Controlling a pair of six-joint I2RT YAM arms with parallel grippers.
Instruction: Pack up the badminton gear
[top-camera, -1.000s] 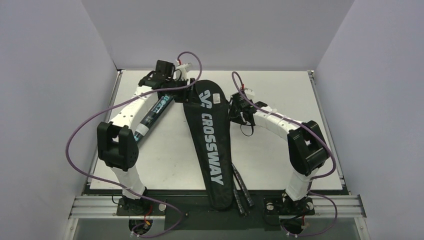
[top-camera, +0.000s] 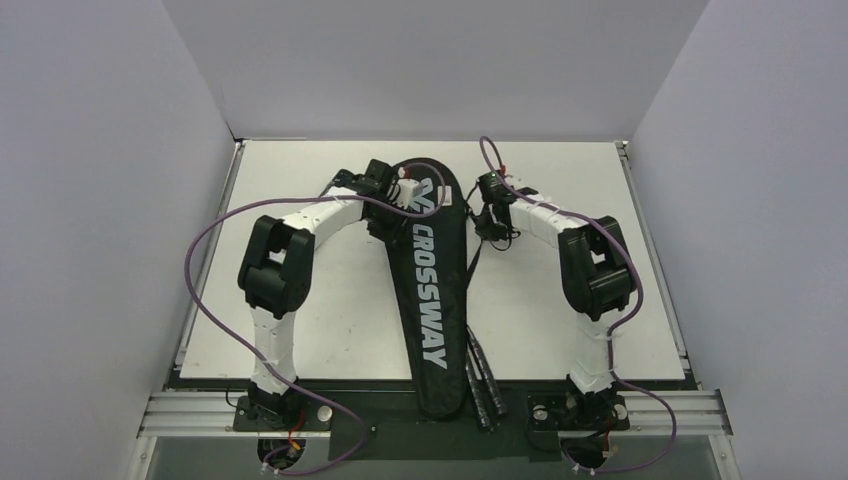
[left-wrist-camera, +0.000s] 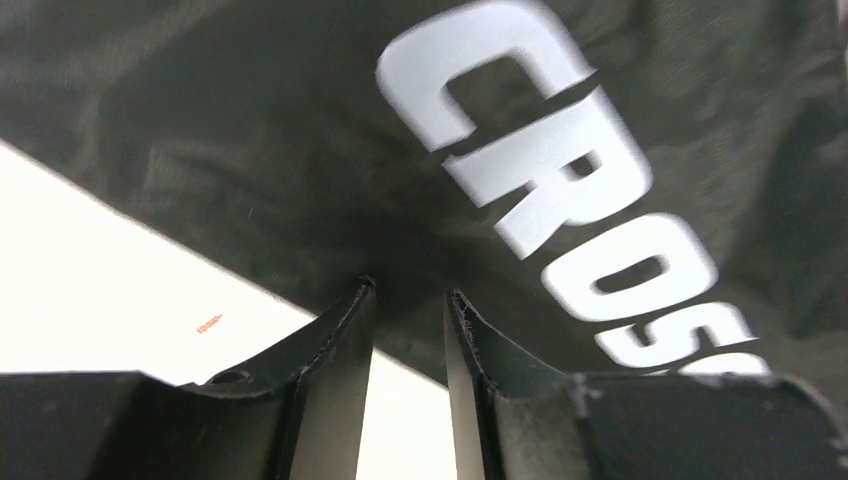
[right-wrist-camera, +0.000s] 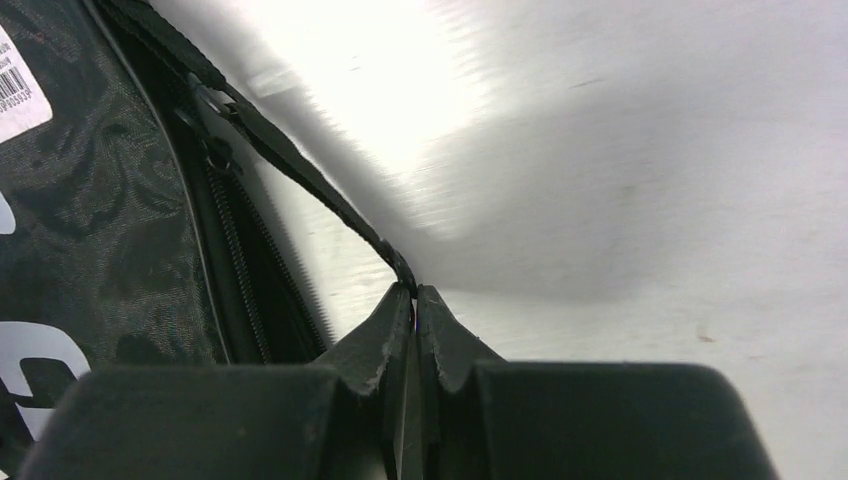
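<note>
The black CROSSWAY racket bag (top-camera: 428, 275) lies lengthwise down the middle of the table. My left gripper is partly open at the bag's left edge, with fingertips apart over the black fabric (left-wrist-camera: 250, 180) and nothing held between them. To the right of the bag, my right gripper is shut on a thin black strap (right-wrist-camera: 300, 165), which stretches from the bag's upper side to the fingertips. Along that side the zipper (right-wrist-camera: 245, 250) shows. Two dark racket handles (top-camera: 482, 380) stick out at the bag's lower right.
White table surface is clear on the right and at the lower left. The left arm hides most of the area where a dark tube lay. Purple cables (top-camera: 230, 215) loop over both arms.
My left gripper has moved right and toward the near side, over the bag's left edge. The right gripper drew rightward with the strap, and the bag's upper end shifted right.
</note>
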